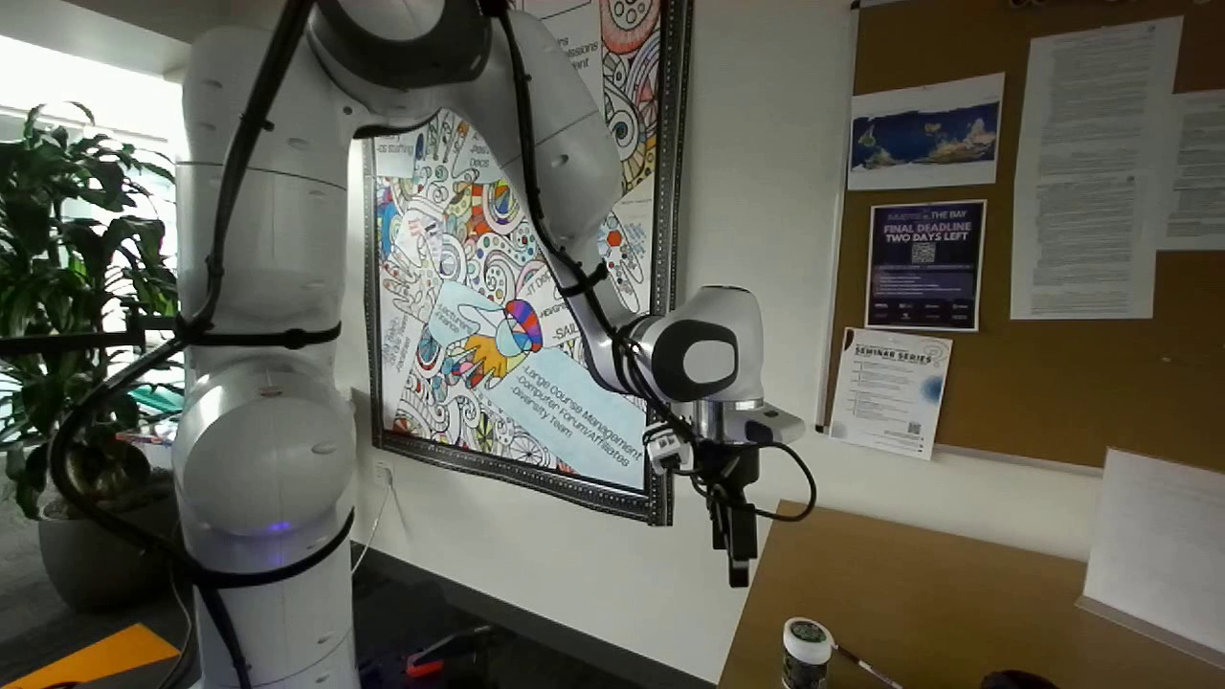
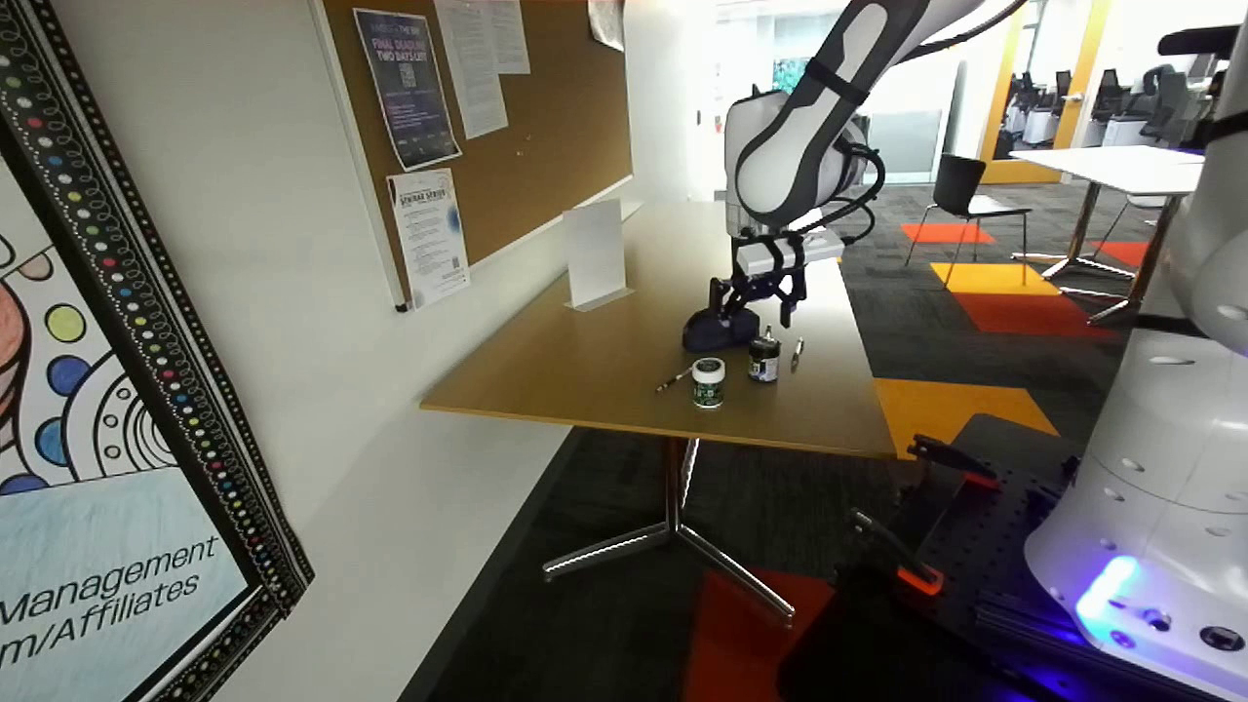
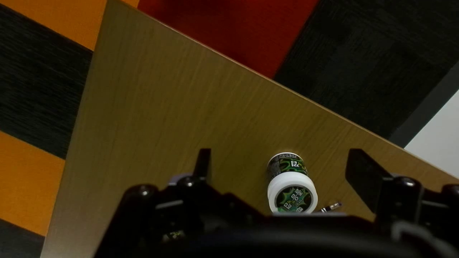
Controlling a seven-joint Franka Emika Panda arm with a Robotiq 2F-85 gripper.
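Note:
My gripper is open above the table, its two black fingers wide apart with nothing held between them. Lower in the wrist view, a white-lidded jar (image 3: 292, 192) with a green and black label shows in the gap between the fingers, down on the tabletop. Exterior view 2 has this white-lidded jar (image 2: 708, 384) near the table's front edge. A second, dark-lidded jar (image 2: 763, 359) stands to its right. Pens (image 2: 674, 380) lie by the jars, and a dark rounded object (image 2: 719, 331) rests behind them.
The wooden table (image 2: 526, 374) has free room on its left part. A white upright board (image 2: 597, 255) stands on it near the wall. Clamps (image 2: 895, 550) are fixed at the robot's base. A large framed poster (image 1: 517, 344) hangs behind the arm.

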